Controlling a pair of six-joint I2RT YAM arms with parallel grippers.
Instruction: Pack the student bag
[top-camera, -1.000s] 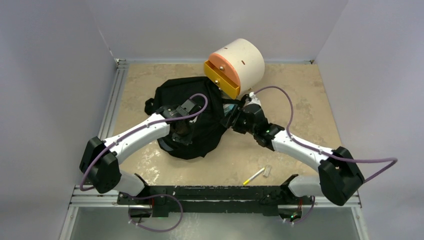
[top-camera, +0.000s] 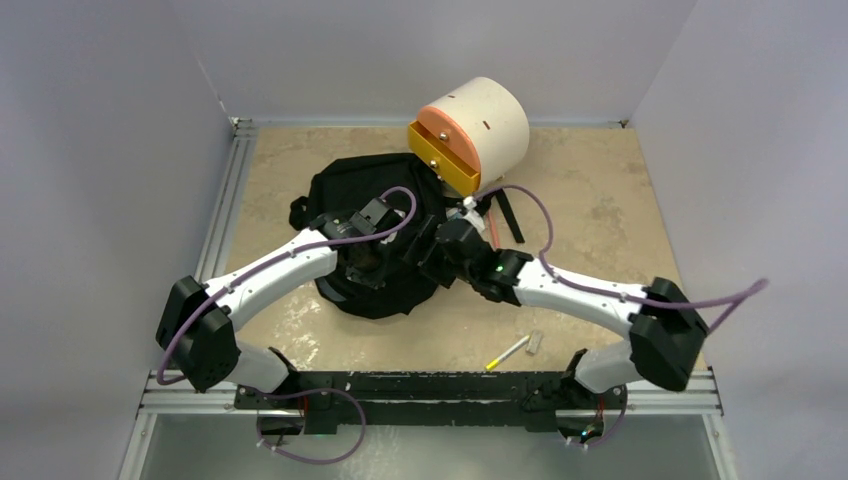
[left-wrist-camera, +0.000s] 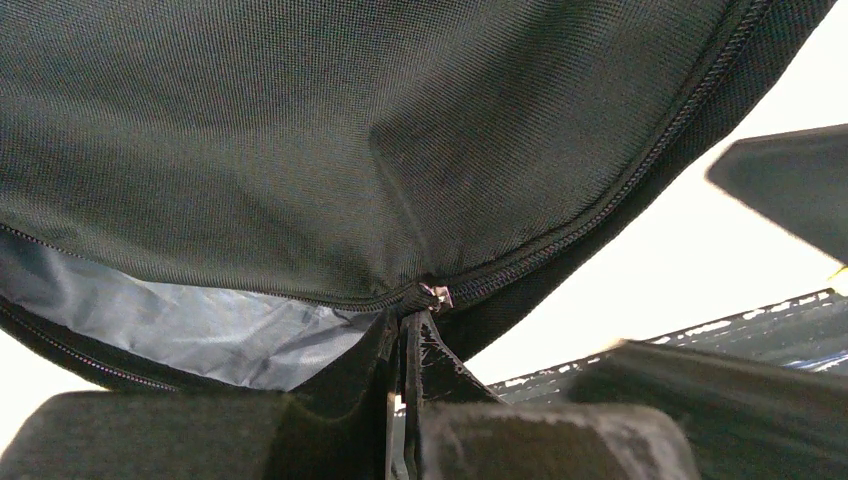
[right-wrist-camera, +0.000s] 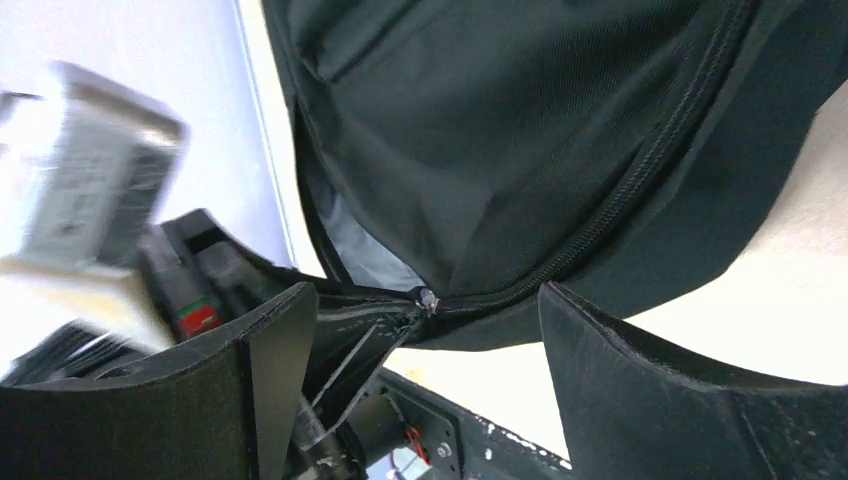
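The black student bag (top-camera: 350, 185) lies flat on the left half of the table. A partly open zipper along its rounded edge shows the grey lining (left-wrist-camera: 240, 325) in the left wrist view. My left gripper is shut at the zipper, its fingertips pinching at the small metal zipper pull (left-wrist-camera: 437, 295). Over the bag's right side hangs my right gripper (top-camera: 418, 250), fingers spread apart and empty. In the right wrist view the left gripper's tips and the zipper slider (right-wrist-camera: 427, 298) appear between the right fingers; how near they are in depth is unclear.
A white, rounded drawer box (top-camera: 490, 120) with a yellow drawer (top-camera: 440, 160) stands behind the bag. A black strip (top-camera: 509, 216) lies below it. Near the front edge are a yellow-and-white marker (top-camera: 507, 353) and a small eraser-like block (top-camera: 535, 342). The far right of the table is clear apart from my right arm.
My right gripper moved left over the bag's right side, closer to the left gripper. The left arm and the bag look unmoved.
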